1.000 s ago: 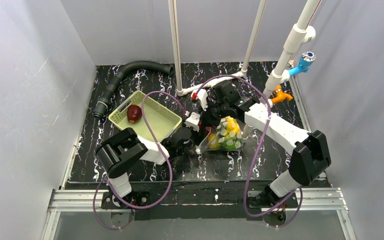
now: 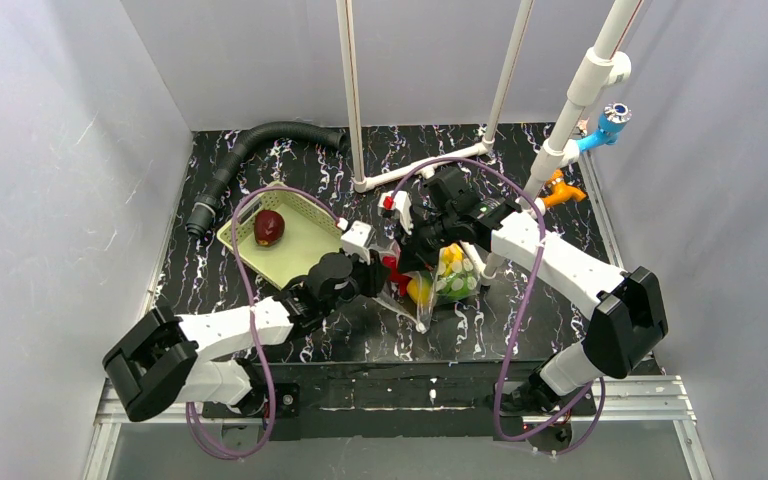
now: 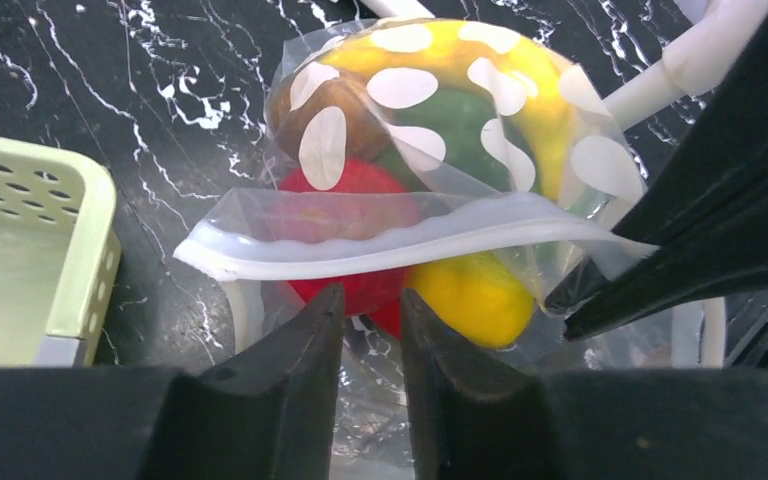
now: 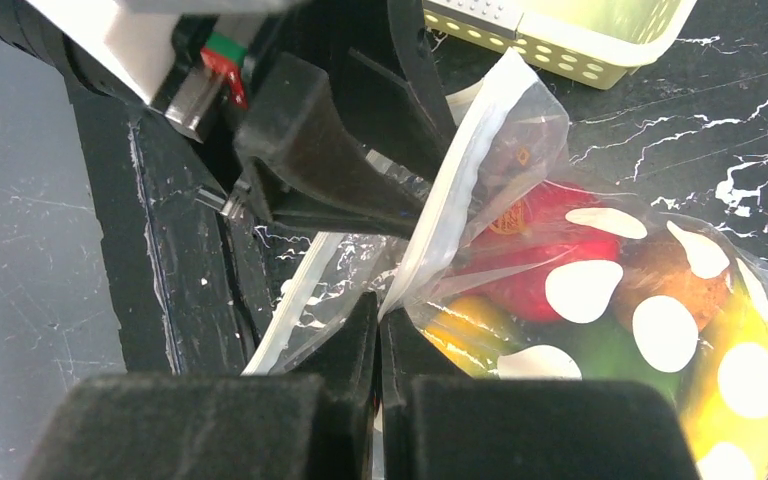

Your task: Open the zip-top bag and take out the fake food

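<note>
The clear zip-top bag (image 3: pixel 400 200) with white dots lies on the black marbled table, its white zip edge (image 3: pixel 360 250) standing away from the opposite edge. Inside are a red piece (image 3: pixel 310 215), a yellow one (image 3: pixel 475 300), and green, brown and long yellow pieces. My right gripper is shut on the bag's zip edge, which runs between its fingertips. My left gripper is part open at the bag's mouth, no food between its fingers; in the right wrist view, its fingertips pass behind the raised zip edge.
A pale green basket (image 2: pixel 335 212) stands left of the bag, with a dark red eggplant-like piece (image 2: pixel 269 227) in it. Behind lie a black hose (image 2: pixel 225 170) and a white pipe frame (image 2: pixel 430 166). Blue and orange taps are on the right.
The left arm has swung down and to the left, its gripper now a little left of where it was at the bag. The bag's mouth shows wider. The right arm has barely moved.
</note>
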